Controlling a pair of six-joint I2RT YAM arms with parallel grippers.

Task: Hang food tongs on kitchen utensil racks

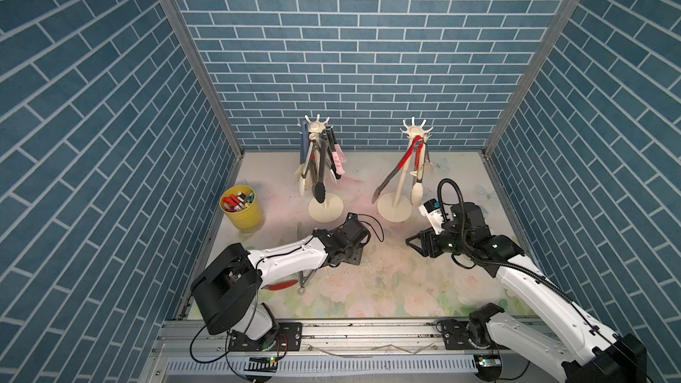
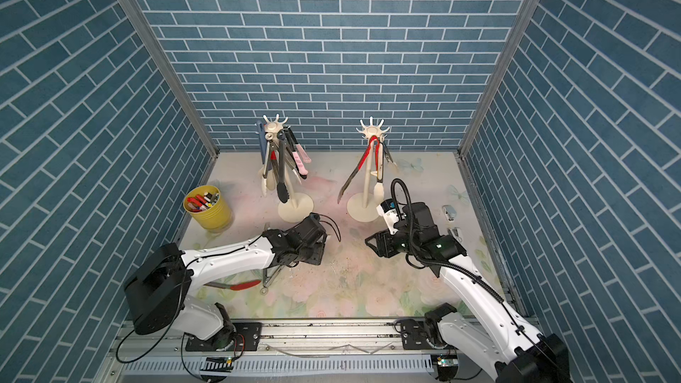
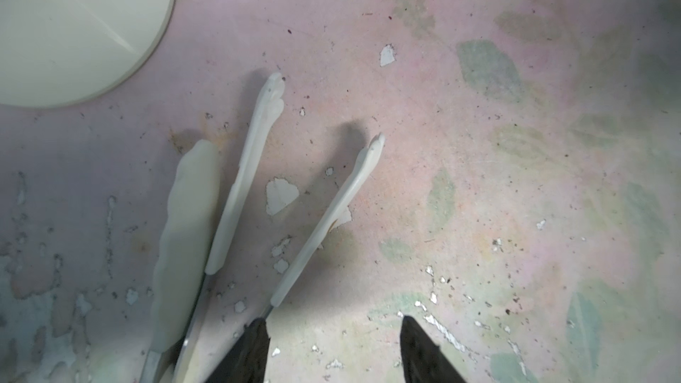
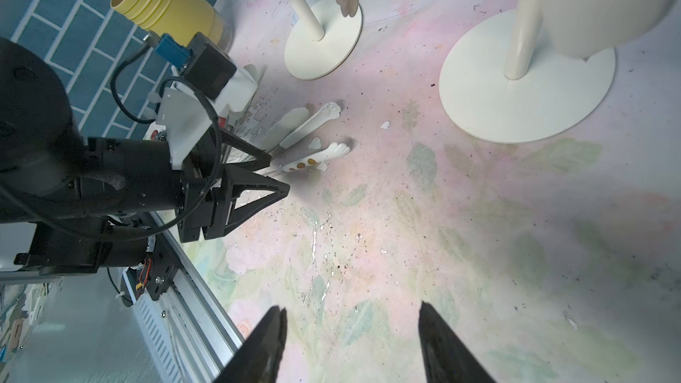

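Note:
White-tipped tongs lie on the table, their two white ends spread apart in the left wrist view. A broader white-ended utensil lies close by on their left. My left gripper is open over the tongs' arms, with nothing gripped; its left finger overlaps one arm. In the right wrist view the same gripper's finger tips stand beside the white ends. Further right, my right gripper is open above bare table. Behind stand the left rack and the right rack, both carrying utensils.
A yellow bucket with markers stands at the left. A red-handled utensil lies partly hidden under the left arm. Table between the grippers is clear.

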